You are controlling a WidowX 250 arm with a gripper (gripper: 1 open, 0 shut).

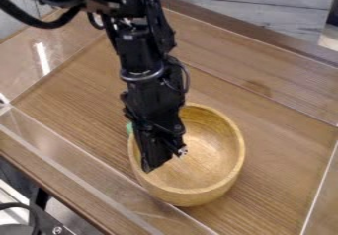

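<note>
A yellow-tan bowl (199, 175) rests upright on the wooden table near the front. My black gripper (150, 152) is lowered at the bowl's left side, its tips over the near-left rim and inside edge; it looks shut, and whether the rim is between the fingers is hard to see. A small green object (130, 131) shows just left of the bowl, mostly hidden behind the gripper.
The wooden table (264, 71) is clear to the right and behind. A clear strip runs along the front left edge, with cables (16, 217) at the lower left corner.
</note>
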